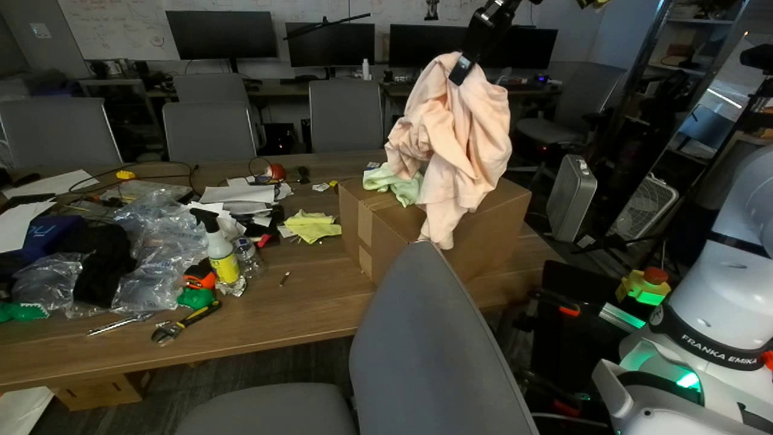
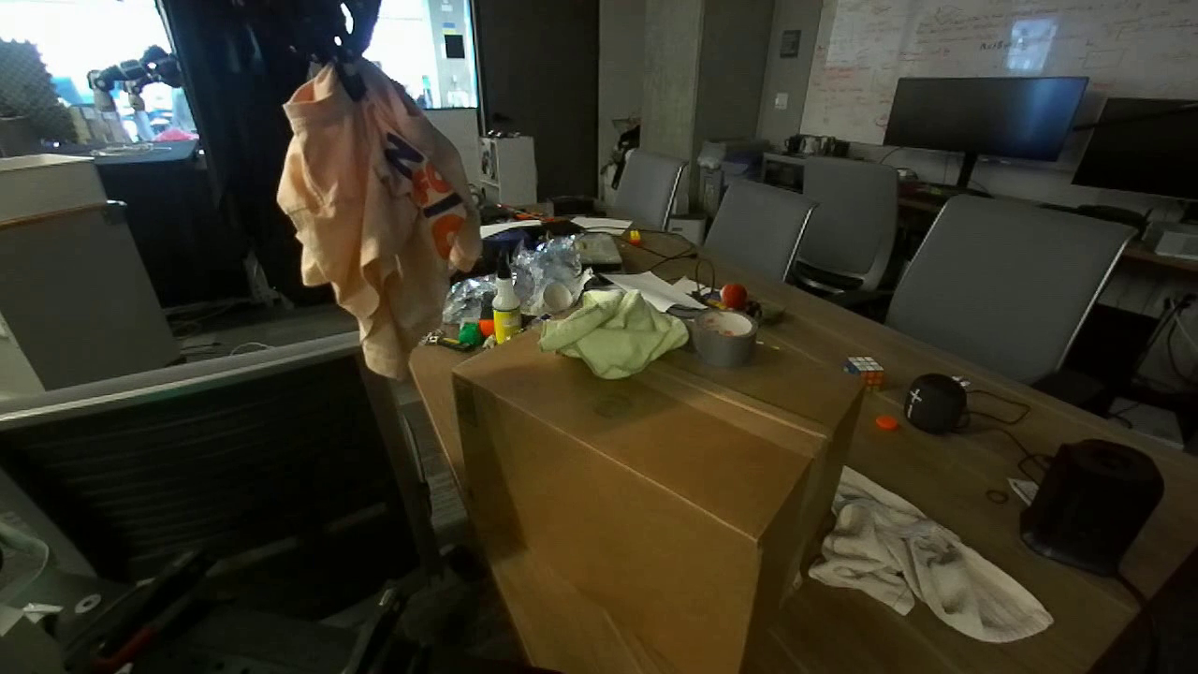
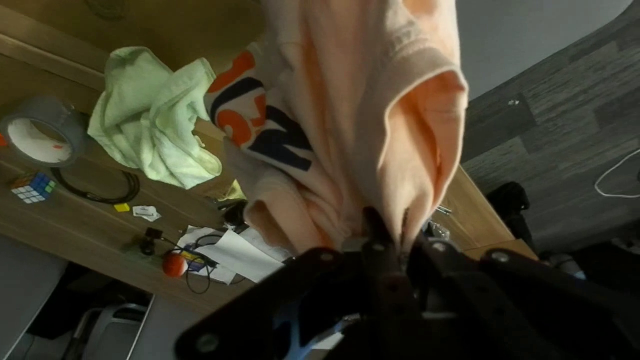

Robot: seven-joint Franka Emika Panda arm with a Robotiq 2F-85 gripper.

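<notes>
My gripper (image 1: 461, 69) is shut on a peach-coloured garment (image 1: 464, 138), holding it by a bunched upper part. In exterior view 2 the garment (image 2: 365, 213) hangs crumpled, with dark and orange lettering on one side, beside the cardboard box. Seen from the wrist, its fabric (image 3: 354, 108) runs into the fingers, and a hem opening gapes near the fingers (image 3: 375, 225). A pale green cloth (image 2: 615, 335) lies crumpled on top of the cardboard box (image 2: 629, 449), next to a roll of grey tape (image 2: 724, 341).
A grey chair (image 1: 435, 333) stands close in front of the box. Spray bottle (image 1: 221, 250), wrench (image 1: 185, 322) and plastic bags clutter the table's left side. A white cloth (image 2: 921, 562) and a black speaker (image 2: 935, 403) lie beyond the box.
</notes>
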